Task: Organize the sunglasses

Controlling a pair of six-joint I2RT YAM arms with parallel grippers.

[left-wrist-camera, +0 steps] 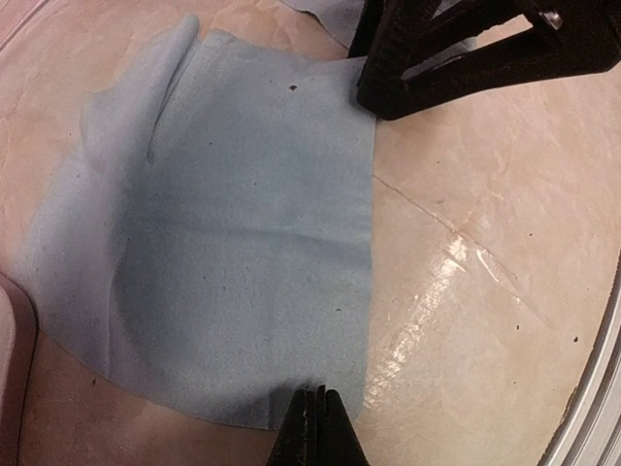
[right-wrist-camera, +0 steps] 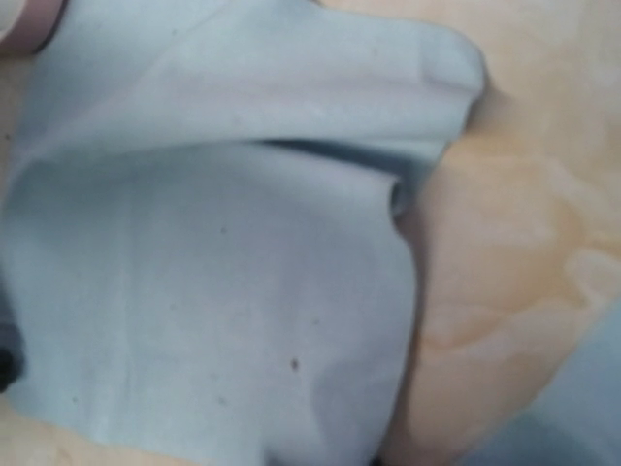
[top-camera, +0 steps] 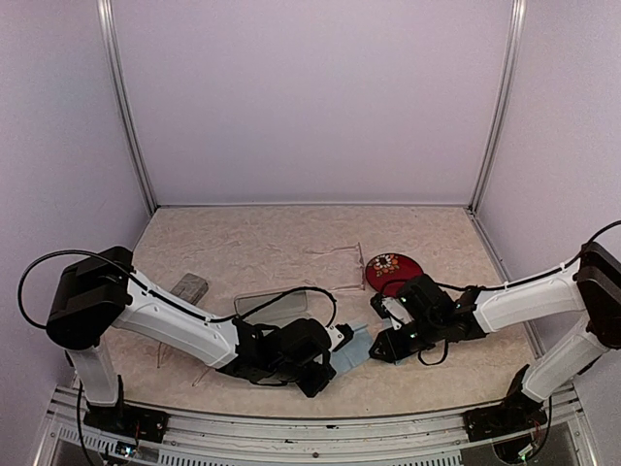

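A light blue cloth (left-wrist-camera: 252,194) lies on the table between my arms, creased and folded over along one side. My left gripper is shut at the cloth's near edge in the left wrist view; no cloth shows clearly between its fingers. At the opposite corner stands my right gripper (top-camera: 378,350), its dark tips just visible and apart at the bottom of the right wrist view. Pinkish thin-framed glasses (top-camera: 361,264) rest behind the cloth. Beside the left arm is an open pale case (top-camera: 272,307), partly hidden by that arm.
A grey case (top-camera: 189,288) sits at the left. Thin temples (top-camera: 202,376) poke out below my left arm. At the right back lies a round red patterned item (top-camera: 396,269). The table's back half is mostly clear.
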